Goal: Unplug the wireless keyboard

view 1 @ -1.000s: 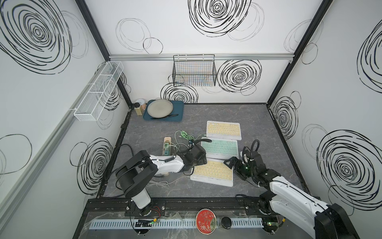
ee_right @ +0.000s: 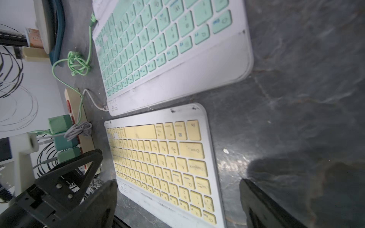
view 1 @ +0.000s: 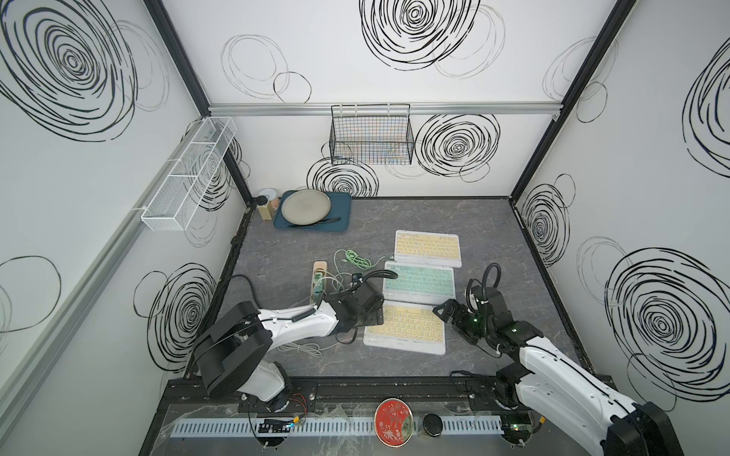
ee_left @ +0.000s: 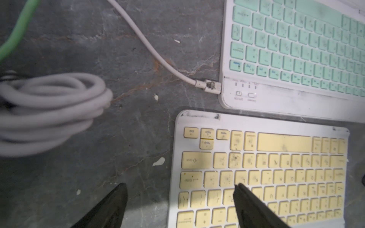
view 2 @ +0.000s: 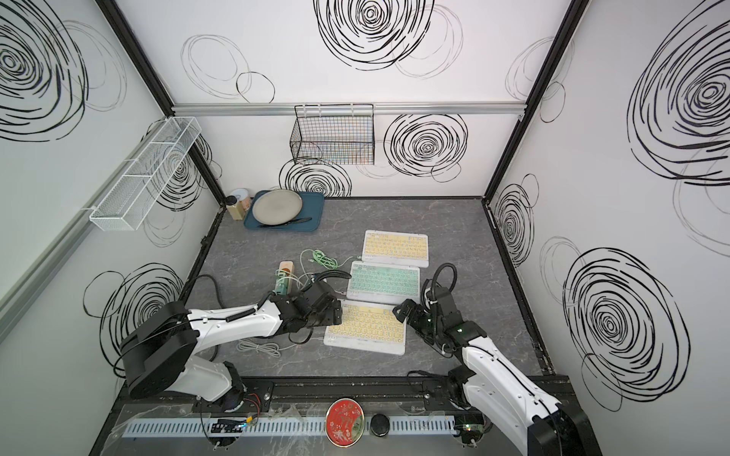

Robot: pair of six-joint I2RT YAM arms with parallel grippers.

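Observation:
Three keyboards lie in a column: a yellow-keyed one (view 1: 427, 247) at the back, a green-keyed one (ee_left: 296, 49) in the middle, and another yellow-keyed one (ee_left: 262, 159) in front. A pale cable's plug (ee_left: 212, 86) sits at the green keyboard's left edge, appearing inserted. A green cable (ee_right: 90, 41) reaches the back keyboard's corner. My left gripper hovers over the front keyboard's left edge, fingers apart with nothing between them. Over that keyboard's right edge, my right gripper is open and empty. The front keyboard's cable end is hidden in the wrist views.
Left of the keyboards lies a power strip (view 1: 318, 281) with plugs and cables. A coiled grey cable (ee_left: 53, 110) is near the left gripper. A blue tray (view 1: 342, 209) bearing a plate (view 1: 305, 206) stands back left. The table's right side is clear.
My left arm has drawn back to the left, its gripper shifting slightly left. The right gripper has moved only a little. The keyboards look unmoved.

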